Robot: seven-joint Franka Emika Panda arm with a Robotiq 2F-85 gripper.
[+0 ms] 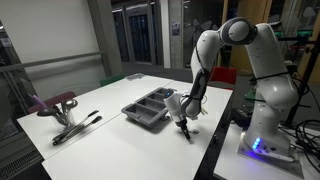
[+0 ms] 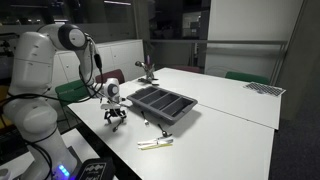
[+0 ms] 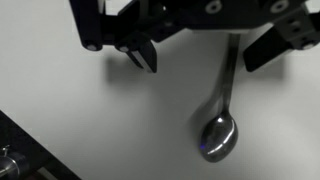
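Observation:
A dark metal spoon point(image 3: 220, 132) lies on the white table, its bowl toward the bottom of the wrist view and its handle running up between my fingers. My gripper is open above it, one finger on either side of the handle and neither touching it in this view. In exterior view 1 the gripper point(image 1: 186, 134) hangs low over the table near its front edge, and it hides most of the spoon there. The grey compartment tray point(image 2: 165, 104) stands close by on the table.
Several utensils, among them yellow-handled ones point(image 2: 155, 144), lie in front of the tray. A holder with utensils point(image 1: 66, 120) stands at the left in exterior view 1, with black tongs point(image 1: 93, 114) near it. The table's middle is taken up by the tray.

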